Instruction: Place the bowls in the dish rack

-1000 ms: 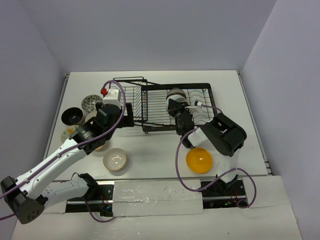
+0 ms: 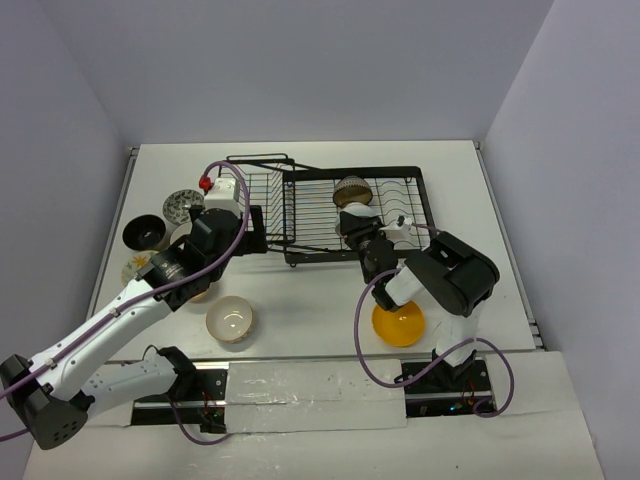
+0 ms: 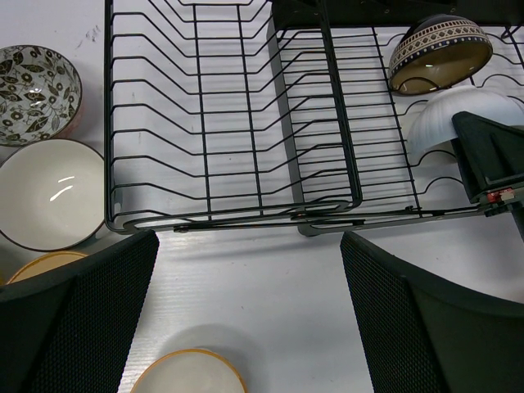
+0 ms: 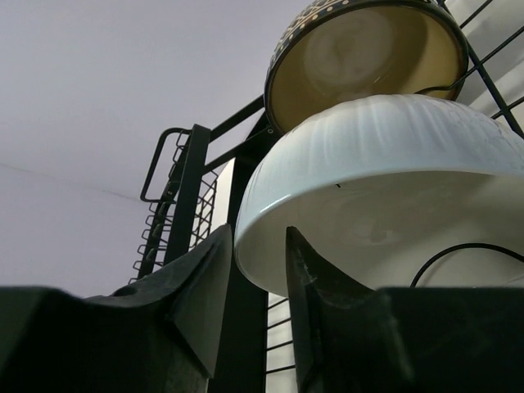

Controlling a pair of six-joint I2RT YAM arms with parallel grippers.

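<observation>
In the rack's [image 2: 290,214] right section, a brown patterned bowl [image 2: 353,190] stands tipped on its side. Just in front of it is a white bowl [image 4: 393,135], also on its side with its hollow facing my right gripper. That gripper is open, and the white bowl's rim shows in the gap between its fingertips. My left gripper is wide open and empty, above the table before the rack's empty left section [image 3: 221,98]. A cream bowl [image 2: 230,318] sits at the front left, and a yellow bowl [image 2: 399,322] lies by the right forearm.
Left of the rack stand a grey patterned bowl [image 3: 37,94], a white bowl [image 3: 51,195], a black bowl [image 2: 146,232] and a flowered one [image 2: 138,264]. Bare table [image 2: 310,315] lies between the cream and yellow bowls. Walls close in behind and at the right.
My right gripper has drawn slightly toward the front and down, and more of the brown bowl shows behind the white bowl in the rack. The left arm looks still.
</observation>
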